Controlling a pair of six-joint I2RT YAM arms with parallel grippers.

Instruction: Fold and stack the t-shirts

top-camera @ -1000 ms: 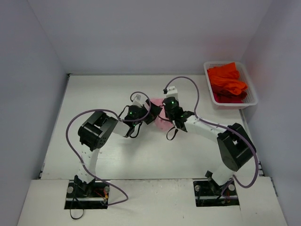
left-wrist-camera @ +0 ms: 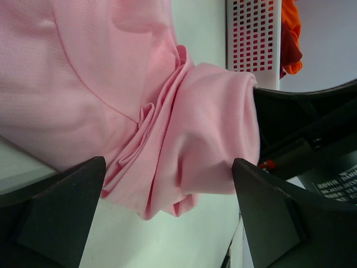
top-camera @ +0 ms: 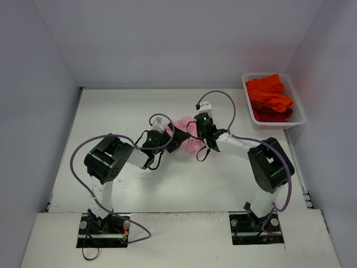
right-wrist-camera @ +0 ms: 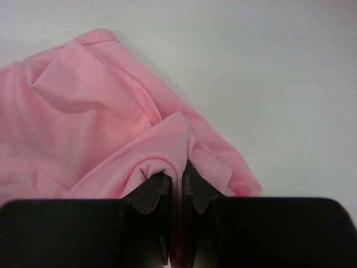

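Note:
A pink t-shirt [top-camera: 192, 146] lies bunched in the middle of the table, partly hidden under both arms. In the right wrist view a fold of the shirt [right-wrist-camera: 100, 106] runs between the fingertips of my right gripper, which is shut on it. My left gripper is open; in its wrist view, the crumpled lower edge of the shirt [left-wrist-camera: 206, 123] sits between and beyond its widely spread fingers. Whether that cloth touches either finger is hard to tell. The right gripper's dark body shows at the right of that view.
At the back right stands a white basket [top-camera: 299, 114] holding orange and red cloth [top-camera: 270, 95]. The table [top-camera: 111, 111] is otherwise bare to the left, at the back and along the front.
My left gripper has moved a little to the left. The right arm has shifted slightly, its elbow swinging left, and more of the pink shirt shows between the grippers.

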